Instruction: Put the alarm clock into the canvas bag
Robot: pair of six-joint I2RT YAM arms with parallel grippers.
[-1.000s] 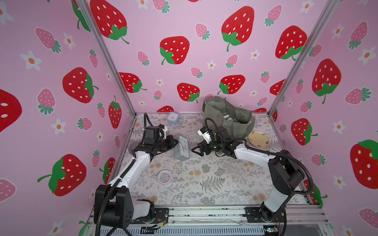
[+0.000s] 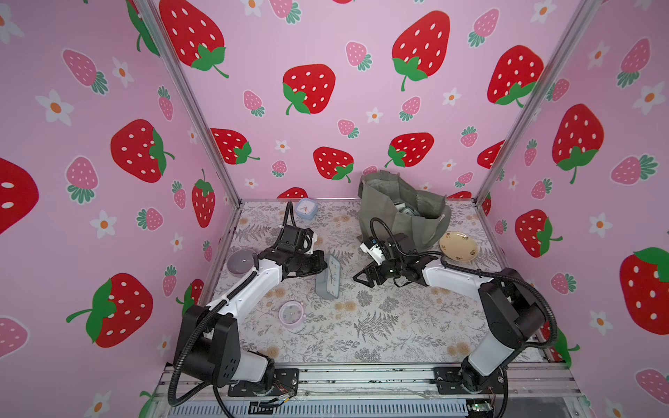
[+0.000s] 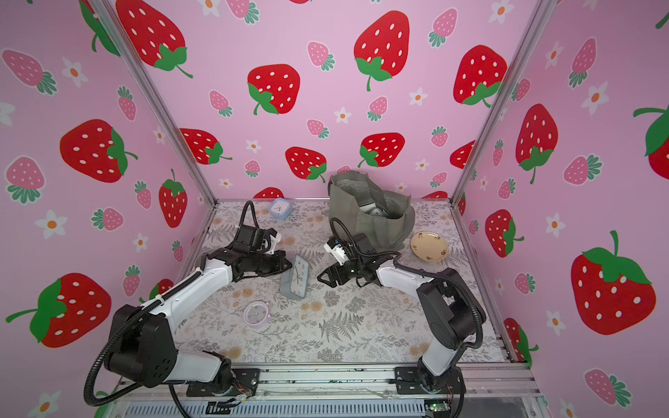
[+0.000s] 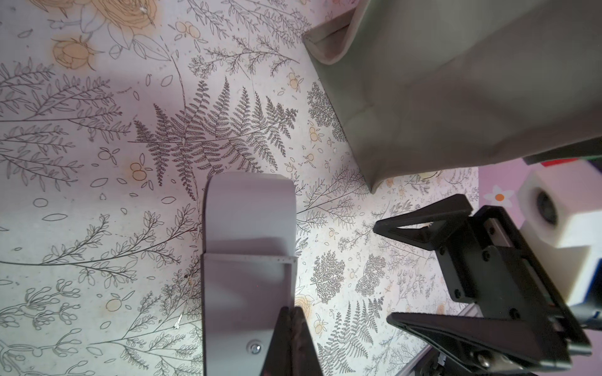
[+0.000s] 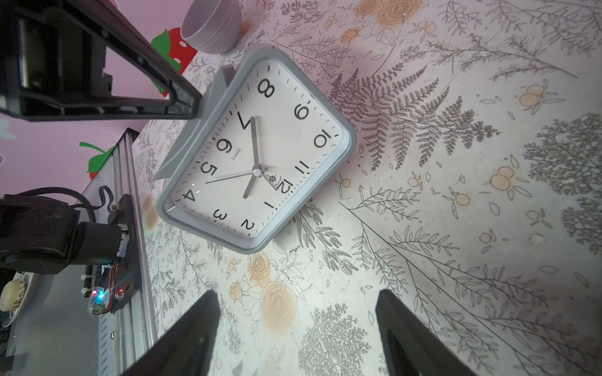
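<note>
The grey rectangular alarm clock (image 5: 288, 144) is held by its back edge in my left gripper, just off the table, its white face turned toward my right gripper. My left gripper (image 2: 320, 264) is shut at the clock's back in the top views; the left wrist view shows its fingertips over the back panel. My right gripper (image 2: 366, 277) stands open a little to the clock's right, nothing between its fingers. The grey-green canvas bag (image 2: 404, 223) stands open at the back right, behind the right gripper, with something pale inside.
A blue clock (image 2: 306, 207) sits at the back left, a pink round clock (image 2: 292, 314) at the front left, a grey bowl (image 2: 240, 261) at the left and a cream plate (image 2: 458, 245) at the right. The front centre is clear.
The alarm clock has moved toward the front and slightly right. My left gripper moved forward and right with it; my right gripper shifted forward and to the right.
</note>
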